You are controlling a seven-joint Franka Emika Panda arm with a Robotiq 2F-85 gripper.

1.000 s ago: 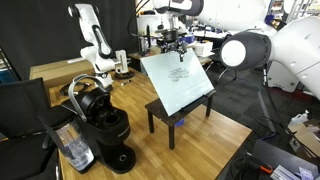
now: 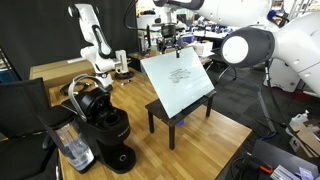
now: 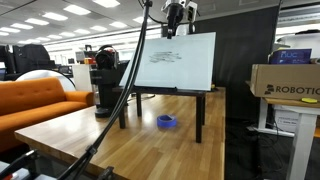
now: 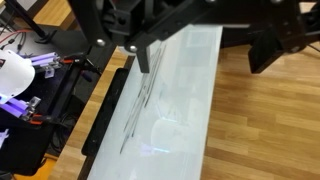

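A white board (image 2: pixel 179 82) leans on a black stand (image 2: pixel 158 108) on the wooden table. In the wrist view, several thin dark streaks mark the board (image 4: pixel 165 125). Above the board's top edge is my gripper, its fingers wide apart and nothing between them. One dark finger (image 4: pixel 139 58) shows at the left, the other at the right. The second exterior view has the gripper (image 3: pixel 171 33) at the top of the board (image 3: pixel 175 62). Below the board, a blue tape roll (image 3: pixel 166 122) lies on the table.
A black coffee machine (image 2: pixel 103 125) stands at the table's near left. Beyond the table, a cardboard box (image 3: pixel 288 80) sits on another surface. The wooden tabletop (image 3: pixel 150 148) is mostly clear in front of the stand.
The arm above the board has shifted slightly to the left in exterior view 1. Board and stand look unmoved.
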